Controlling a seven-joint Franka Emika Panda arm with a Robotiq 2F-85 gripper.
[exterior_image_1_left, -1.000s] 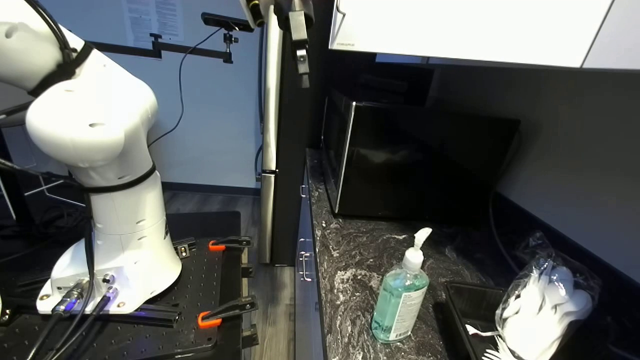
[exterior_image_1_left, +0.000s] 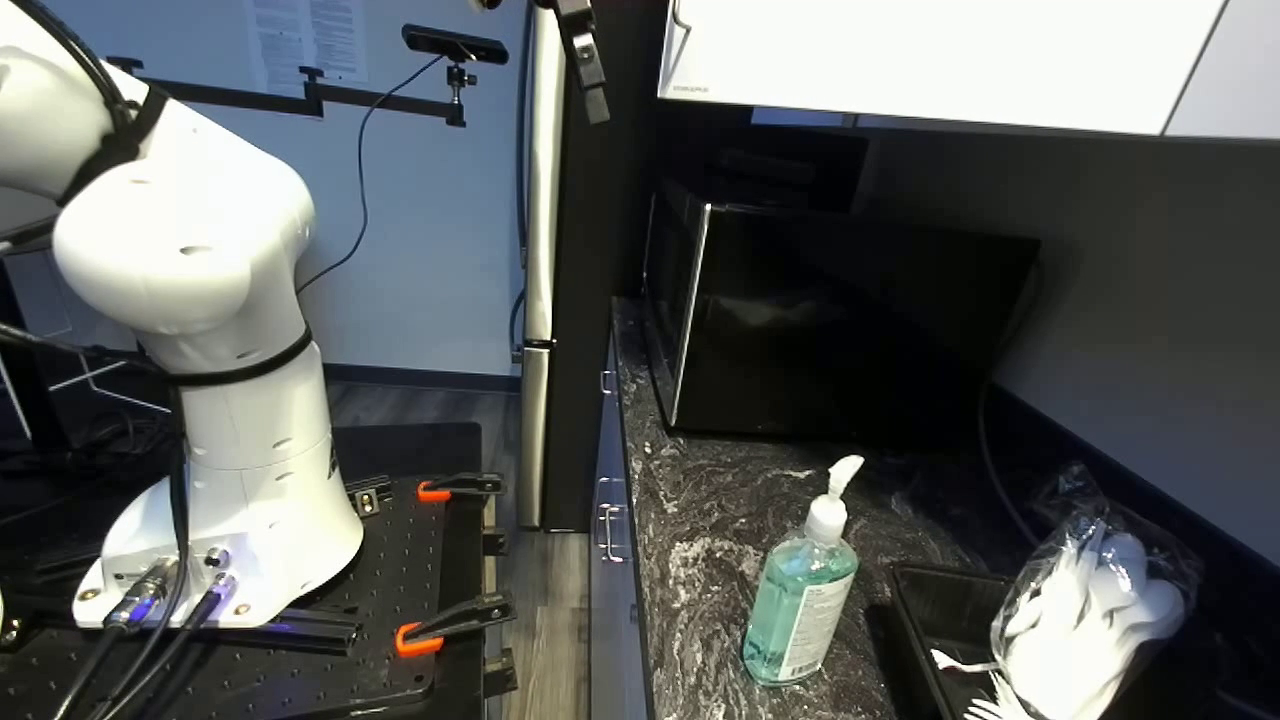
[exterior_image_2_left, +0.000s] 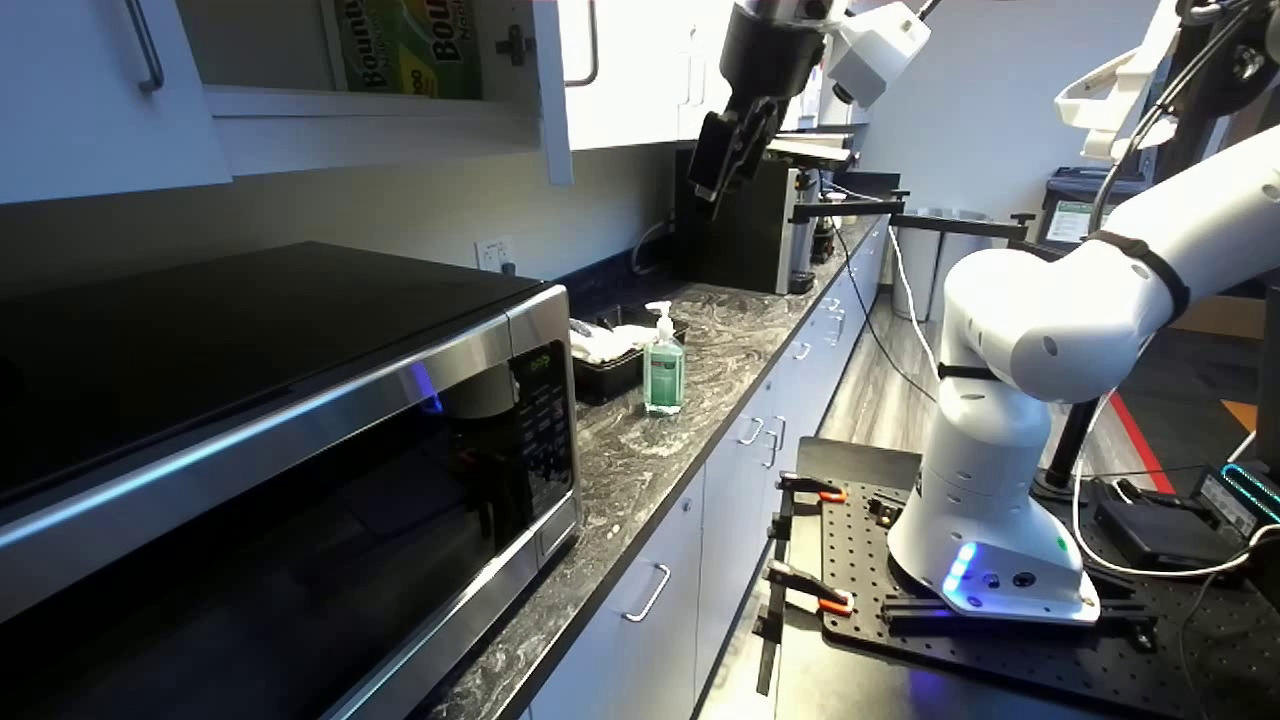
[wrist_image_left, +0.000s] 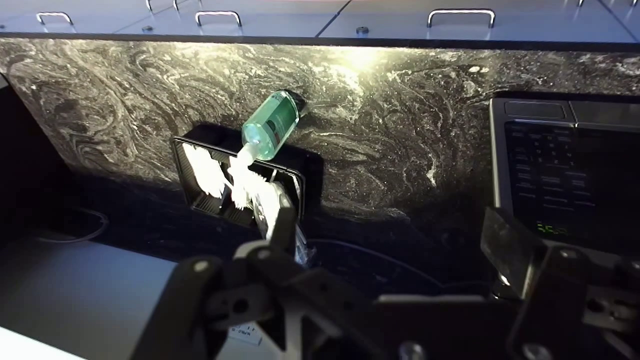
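Observation:
My gripper hangs high above the counter, its two fingers wide apart and nothing between them in the wrist view. Exterior view 2 has the dark gripper (exterior_image_2_left: 716, 198) near the upper cabinets, while only a fingertip (exterior_image_1_left: 595, 103) dips into the top of exterior view 1. Below, a pump bottle (exterior_image_1_left: 801, 606) of green liquid stands upright on the counter. Beside the bottle (wrist_image_left: 271, 126) sits a black tray (wrist_image_left: 180, 157) of white plastic cutlery. A clear bag of white spoons (exterior_image_1_left: 1098, 606) rests at this tray.
A microwave (exterior_image_2_left: 282, 414) occupies the counter (wrist_image_left: 366, 144), well apart from the bottle. In exterior view 2 a cabinet door (exterior_image_2_left: 554, 96) stands ajar, with a Bounty pack (exterior_image_2_left: 414, 48) inside. Bare countertop lies between bottle and microwave.
In exterior view 1 my gripper has risen and shifted slightly left, so less of it shows. The upper arm has moved a little. Bottle, tray and microwave look unmoved.

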